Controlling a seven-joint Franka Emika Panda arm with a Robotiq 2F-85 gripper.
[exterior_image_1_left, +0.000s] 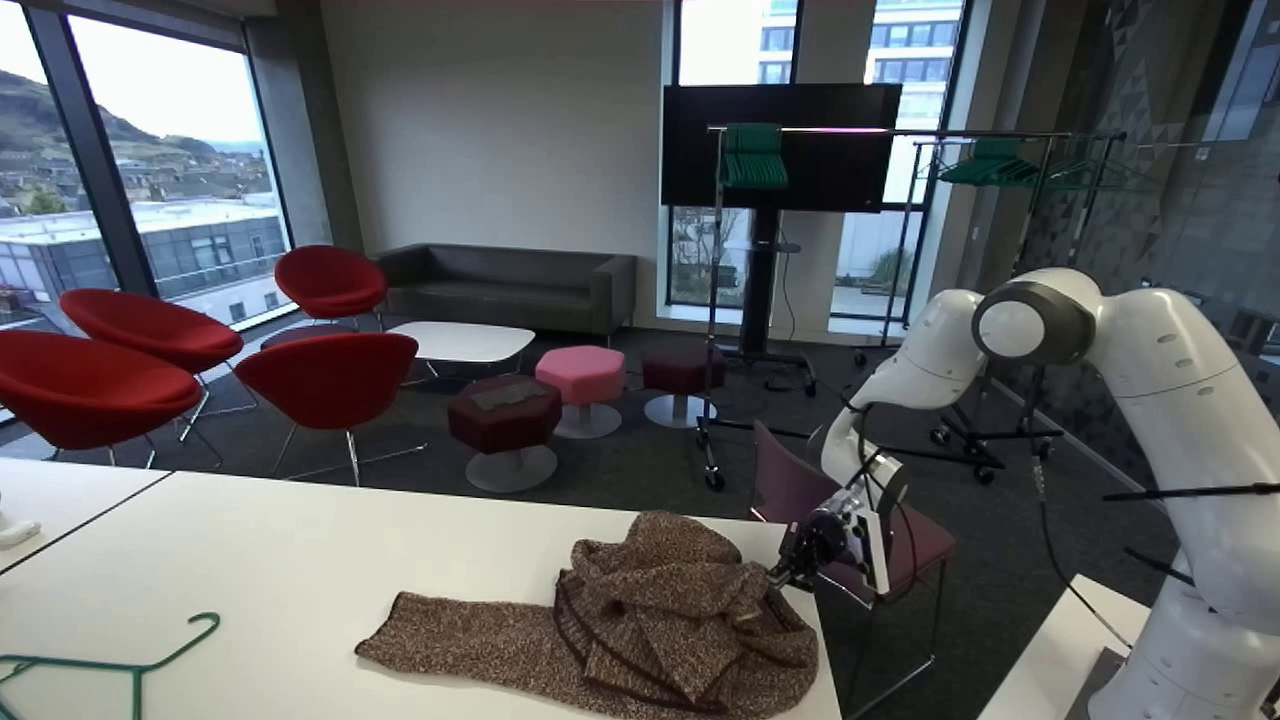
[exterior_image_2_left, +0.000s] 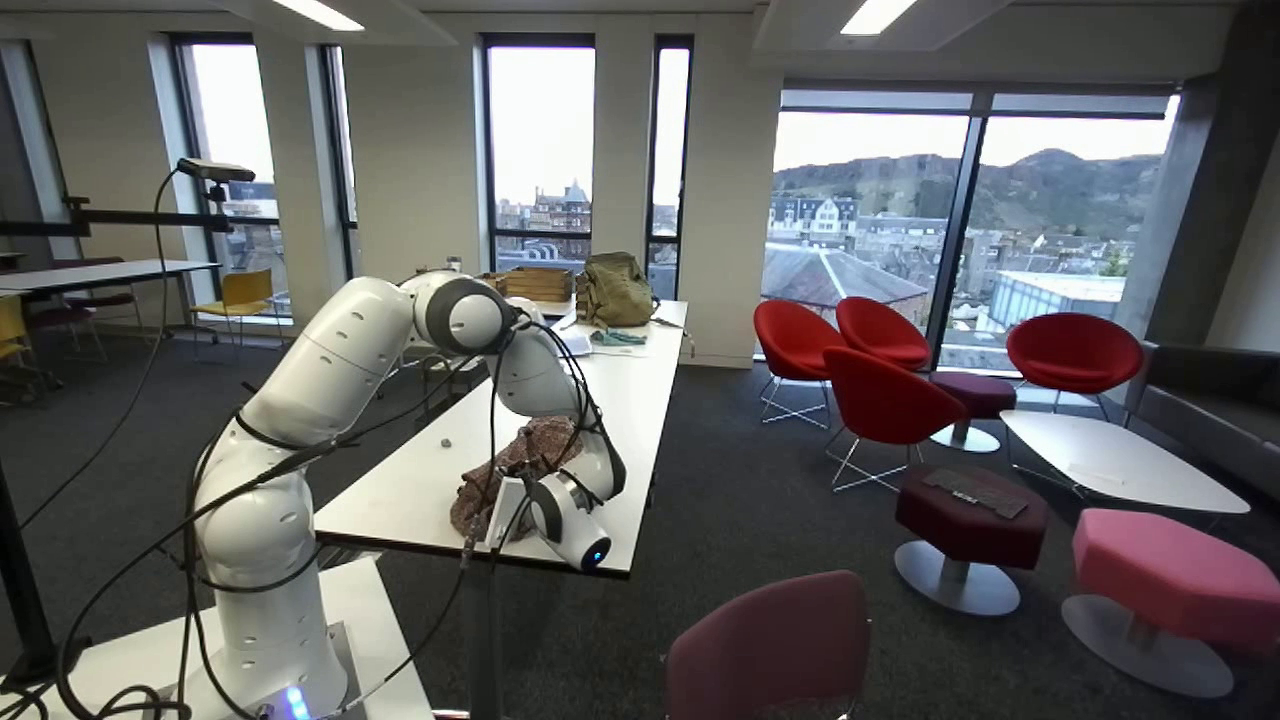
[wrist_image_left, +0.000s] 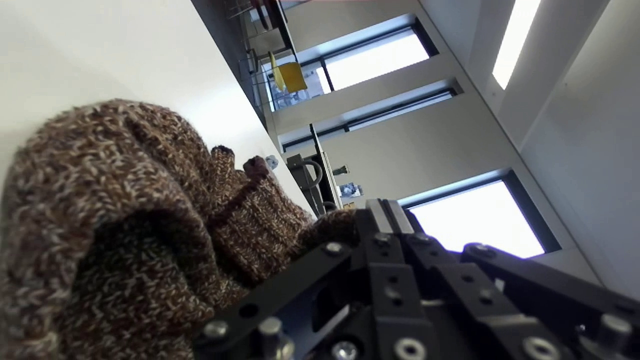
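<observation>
A brown flecked knitted garment lies bunched at the table's near-right end, with one flat part stretched out to the left. At the right edge of its heap my gripper points in toward the knit. Seen from the wrist, the gripper is shut, its fingers pressed side by side, and no cloth shows between them. Folds of the garment fill the left of that view and reach up beside the fingertips; whether they touch cannot be told. A green hanger rests at the table's front left.
The white table is bare between hanger and garment. Close to its right end stands a maroon chair, just behind my gripper. In the second exterior view, a backpack sits at the table's other end.
</observation>
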